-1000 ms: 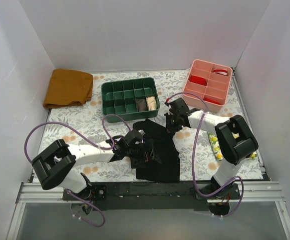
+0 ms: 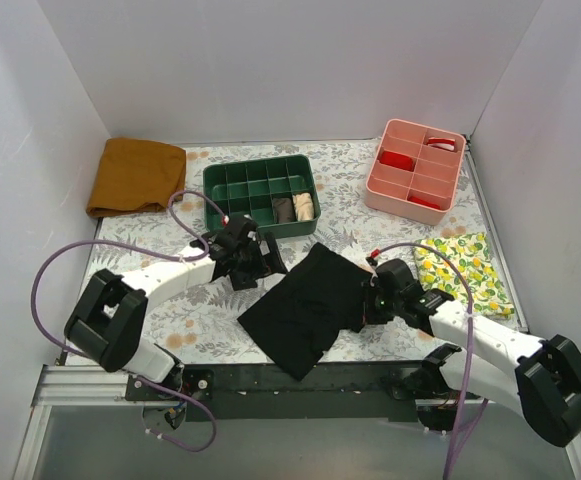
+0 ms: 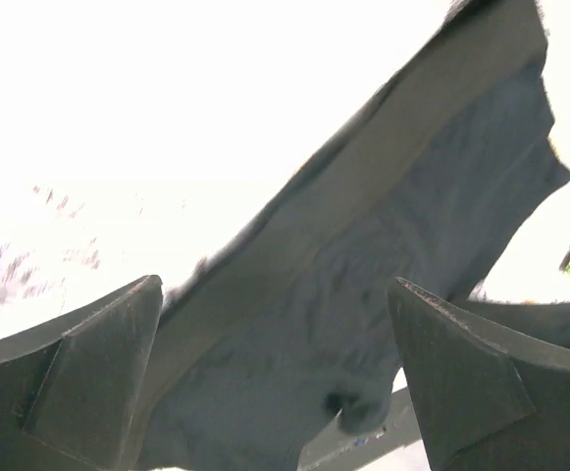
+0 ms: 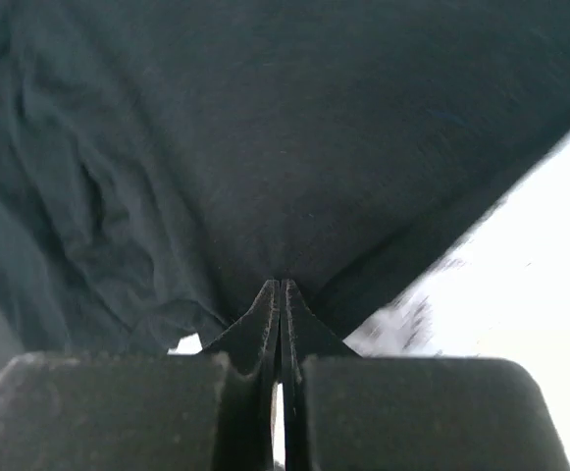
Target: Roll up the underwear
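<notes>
The dark underwear (image 2: 303,303) lies slantwise across the front middle of the table, spread out with a few wrinkles. My left gripper (image 2: 273,258) stands wide open by its upper-left edge; in the left wrist view the dark cloth (image 3: 334,255) runs between and beyond the parted fingers, not clamped. At the cloth's right side is my right gripper (image 2: 370,308), shut. In the right wrist view its tips (image 4: 280,287) meet at a wrinkled edge of the underwear (image 4: 294,147); whether a thin fold is pinched between them is hidden.
A green divided box (image 2: 232,215) with rolled cloths in it stands behind the underwear. The pink divided box (image 2: 393,197) is at the back right, a folded brown cloth (image 2: 135,178) at the back left, and a lemon-patterned cloth (image 2: 470,275) lies on the right.
My right gripper has come down toward the front and slightly right, while the left has moved back. The underwear has turned from nearly upright to slanted, its front end now further left.
</notes>
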